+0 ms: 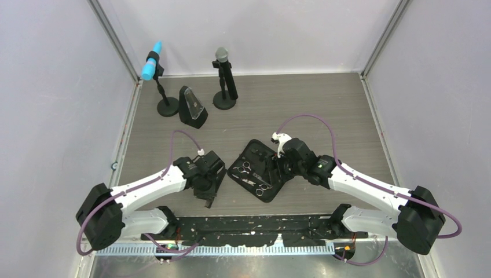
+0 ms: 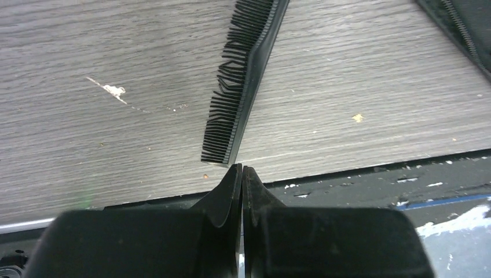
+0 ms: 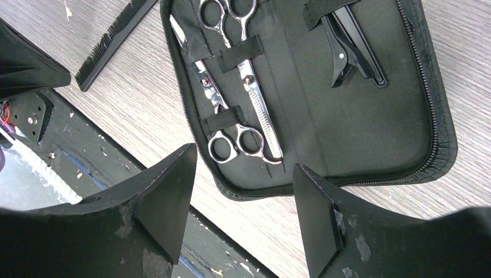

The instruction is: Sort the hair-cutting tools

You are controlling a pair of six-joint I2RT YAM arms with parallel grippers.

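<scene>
In the left wrist view a black comb (image 2: 249, 75) lies flat on the wooden table. My left gripper is shut with nothing between its fingertips, which appear just past the comb's lower end. The right wrist view shows the same comb (image 3: 107, 46) left of the black zip case (image 3: 359, 127). Two steel pieces, thinning scissors (image 3: 255, 95) and plain scissors (image 3: 217, 110), sit under elastic straps in the case. A black hair clip (image 3: 350, 49) is strapped on its other side. My right gripper stands open, empty, by the case's near edge.
Behind the arms stand a microphone on a stand (image 1: 224, 75), a blue object on a stand (image 1: 152, 63) and a dark metronome (image 1: 193, 108). The table's right part (image 1: 341, 110) is bare. A black rail (image 1: 278, 225) runs along the front edge.
</scene>
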